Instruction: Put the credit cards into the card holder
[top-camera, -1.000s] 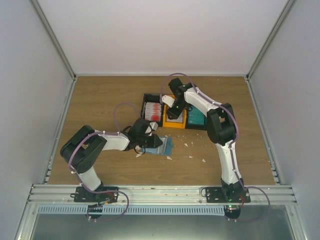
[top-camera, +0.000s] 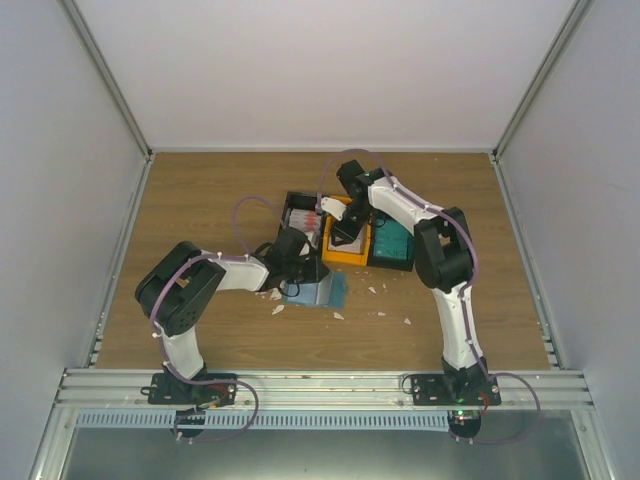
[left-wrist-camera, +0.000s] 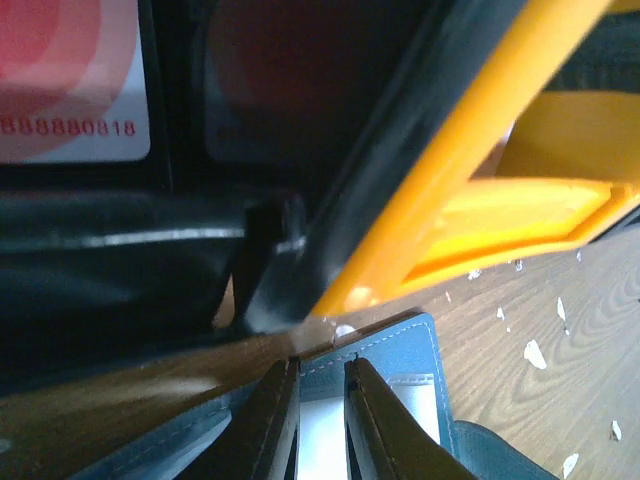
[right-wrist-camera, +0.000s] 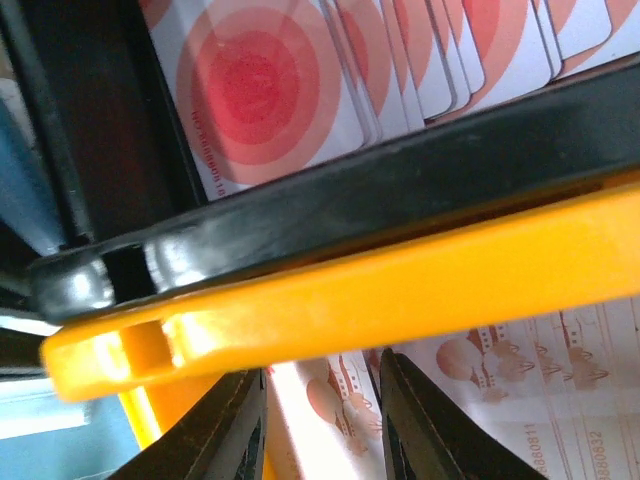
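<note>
My left gripper is low at the blue card holder (left-wrist-camera: 385, 345), shut on it near a white card (left-wrist-camera: 412, 395), just in front of the trays. My right gripper is inside the orange tray (right-wrist-camera: 500, 275), part open, its fingertips at white cards with pink print (right-wrist-camera: 520, 380). Beside it, the black tray (right-wrist-camera: 400, 190) holds red-circle cards (right-wrist-camera: 260, 100), also seen from the top in the top view.
A teal tray (top-camera: 393, 243) is at the right of the orange one. Small white scraps (top-camera: 372, 290) lie on the wooden table (top-camera: 220, 340), whose front and sides are mostly clear.
My left arm has moved toward the back and slightly right, toward the trays, with the blue holder shifting slightly. The right arm has shifted only slightly over the orange tray.
</note>
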